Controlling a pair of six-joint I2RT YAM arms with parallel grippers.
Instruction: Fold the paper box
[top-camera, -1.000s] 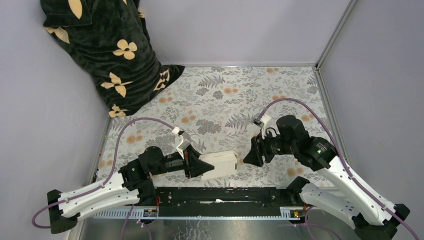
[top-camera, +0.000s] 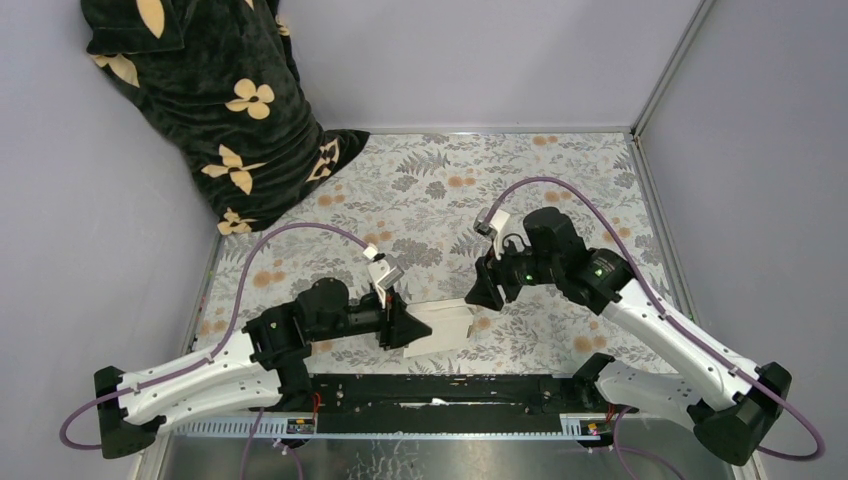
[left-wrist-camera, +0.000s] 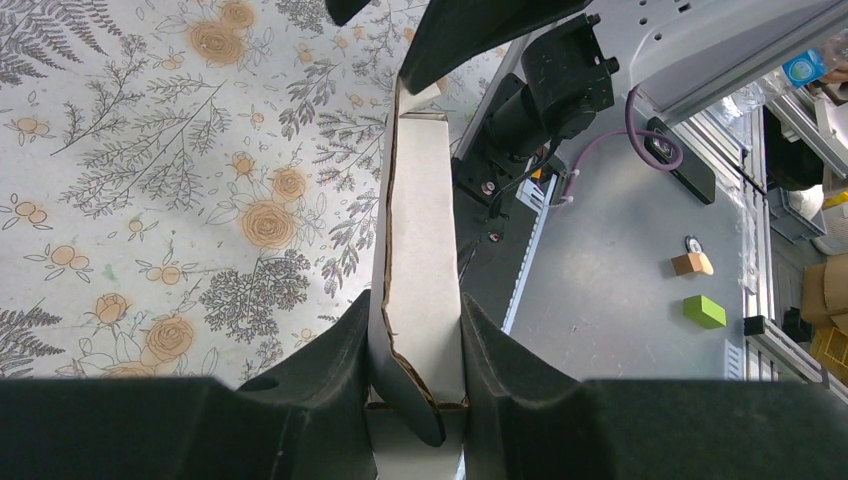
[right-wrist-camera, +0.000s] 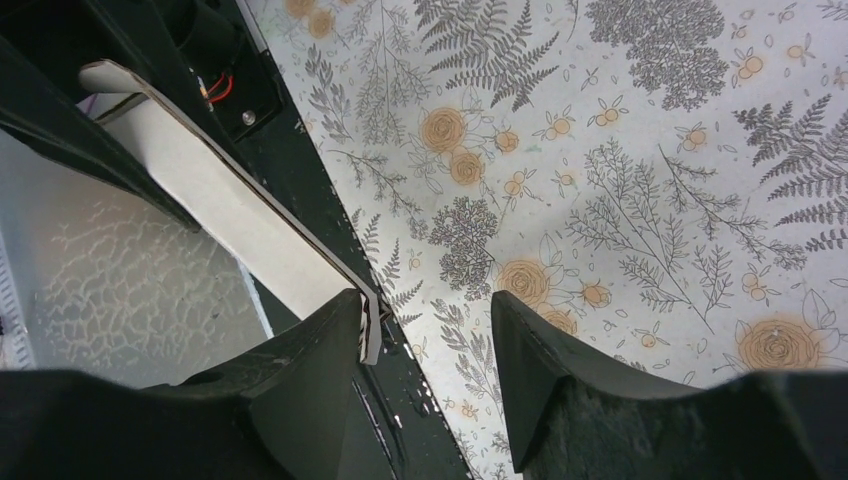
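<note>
The white paper box (top-camera: 436, 335) is held up above the patterned surface, near its front edge. My left gripper (top-camera: 396, 328) is shut on its near end; in the left wrist view the long folded box (left-wrist-camera: 425, 240) rises from between the fingers. My right gripper (top-camera: 482, 295) stands at the box's right end, part open. In the right wrist view its fingers (right-wrist-camera: 342, 345) are apart, the left one by the end of the box, with bare surface between them.
A dark flowered blanket (top-camera: 235, 140) hangs at the back left. The patterned work surface (top-camera: 540, 170) is clear behind the arms. Dark rail and frame run along the front edge.
My right gripper has moved left and toward the back, closer to the box. The left gripper's wrist has shifted slightly right, still on the box.
</note>
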